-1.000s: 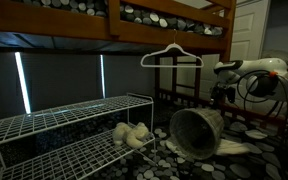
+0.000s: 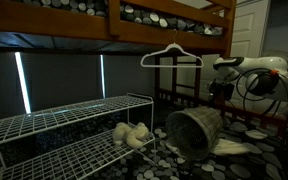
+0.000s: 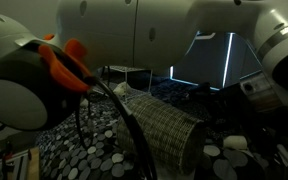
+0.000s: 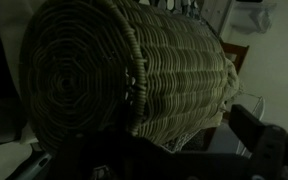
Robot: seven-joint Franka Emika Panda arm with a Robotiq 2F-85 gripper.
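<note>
A wicker basket (image 2: pixel 192 134) lies on its side on the dark dotted bedding, its round mouth turned toward exterior view 1. In the wrist view the same basket (image 4: pixel 179 75) fills much of the frame, its woven base on the left. My gripper (image 2: pixel 222 92) is raised behind and to the right of the basket, small and dark in exterior view 1. The dark fingers (image 4: pixel 252 132) stand apart at the bottom of the wrist view, with no object visibly held. Exterior view 2 shows the basket (image 3: pixel 169 135) below the arm, which hides much of the scene.
A white wire rack (image 2: pixel 69 118) stands at the left, with a pale plush toy (image 2: pixel 131 134) on its lower shelf. A white hanger (image 2: pixel 171 56) hangs from the wooden bunk frame (image 2: pixel 134 30) overhead. Pale cloth (image 2: pixel 234 147) lies right of the basket.
The arm's wrist end has shifted only slightly at the right. The rack, plush toy and hanger look unchanged.
</note>
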